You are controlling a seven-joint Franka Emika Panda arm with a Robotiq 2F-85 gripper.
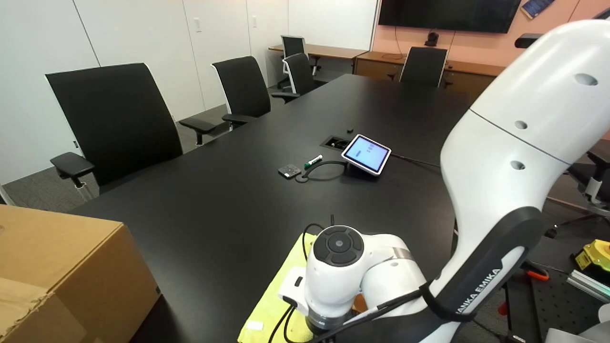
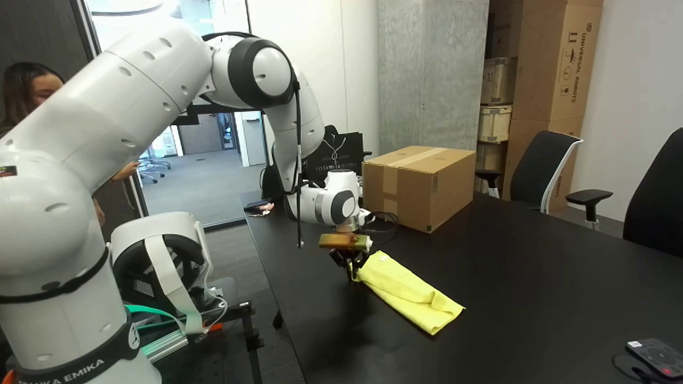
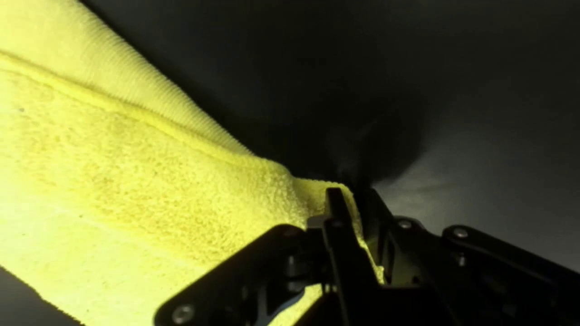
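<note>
A yellow cloth (image 2: 410,293), folded into a long strip, lies on the black table. My gripper is shut on the cloth's corner, which runs up between the two dark fingers in the wrist view. From there the yellow cloth (image 3: 136,179) spreads toward the upper left of that view. In exterior view 2 the gripper (image 2: 350,274) hangs low over the table at the cloth's far-left end. Exterior view 1 shows part of the cloth (image 1: 269,306) beside the white wrist, while the fingers are hidden behind the arm.
A cardboard box (image 2: 416,185) stands on the table behind the arm. A tablet (image 1: 366,154), a green marker (image 1: 313,162) and a small dark device (image 1: 289,171) lie farther along the table. The tabletop (image 1: 211,217) between box and tablet is mostly bare.
</note>
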